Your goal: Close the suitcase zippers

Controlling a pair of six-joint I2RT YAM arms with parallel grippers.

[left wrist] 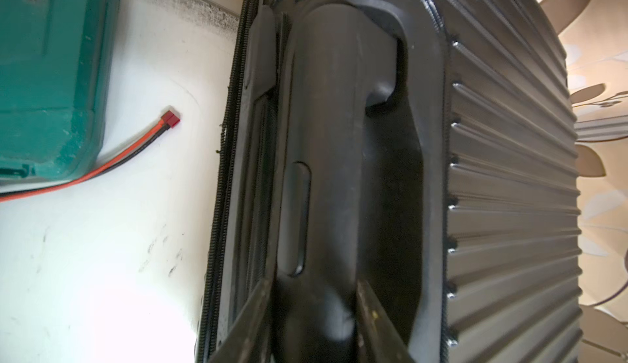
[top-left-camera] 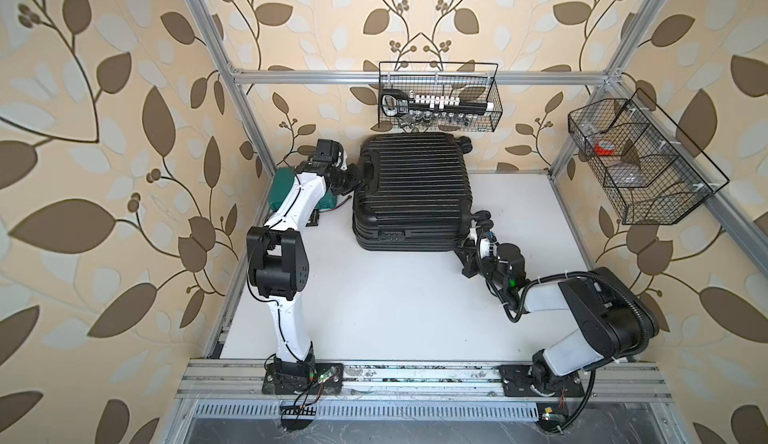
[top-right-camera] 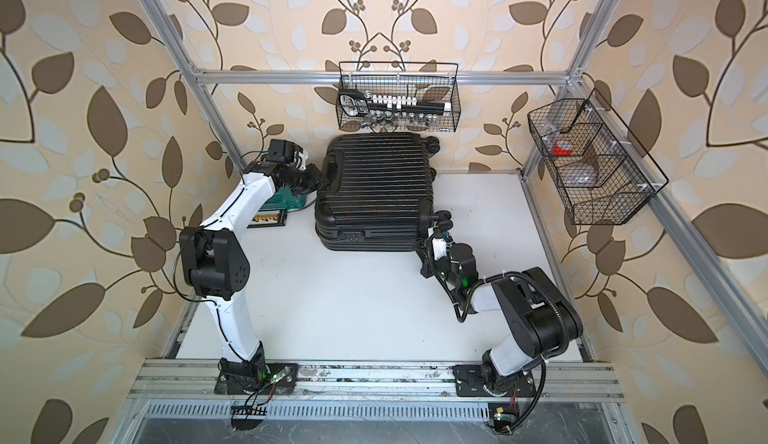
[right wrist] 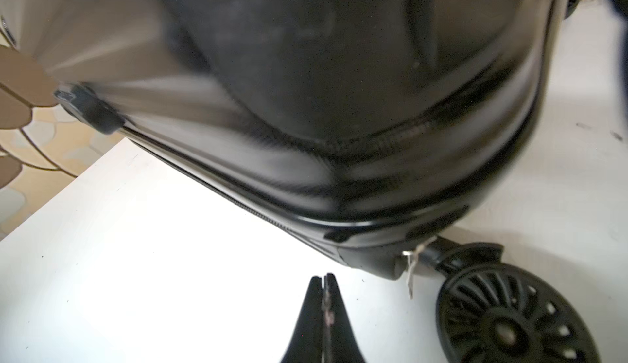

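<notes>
The black ribbed suitcase [top-left-camera: 416, 191] lies flat at the back of the table. My left gripper has its fingers around the black side handle [left wrist: 320, 134], one on each flank and touching it. A zipper track [left wrist: 225, 160] runs along the suitcase edge beside that handle. At the front right corner my right gripper is shut with nothing between its fingertips, which meet in front of the table surface. A pale cord tab [right wrist: 411, 274] hangs at the suitcase corner, outside and to the right of those fingers; whether it is tied to a zipper pull cannot be told.
A suitcase wheel [right wrist: 507, 327] sits close to the right of my right gripper. Near the left arm lie a teal case [left wrist: 45, 68] and a red connector on a cable [left wrist: 170, 119]. Wire baskets [top-left-camera: 440, 99] hang on the back and right walls. The table front is bare.
</notes>
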